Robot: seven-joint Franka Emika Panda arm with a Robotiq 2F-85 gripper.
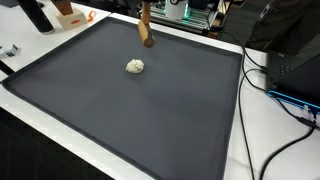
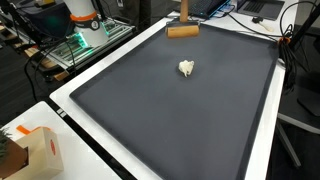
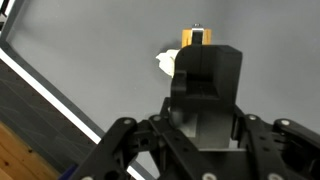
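A wooden mallet-like piece (image 2: pixel 183 31), with a round crosspiece and an upright stem, is held above the far part of the dark board in exterior view 2. In exterior view 1 the same wooden piece (image 1: pixel 147 36) hangs near the board's back edge. My gripper is shut on it in the wrist view, where only a bit of its orange-brown wood shows past the dark fingers. A small crumpled white wad (image 1: pixel 135 66) lies on the board, apart from the wooden piece. The wrist view shows this wad (image 3: pixel 167 61) just left of the fingertips.
The large dark grey board (image 1: pixel 150 110) is otherwise bare, with wide free room at its middle and front. A black device (image 1: pixel 295 82) and cables stand to the right. Small items, among them an orange one (image 1: pixel 91 15), lie past the back left corner.
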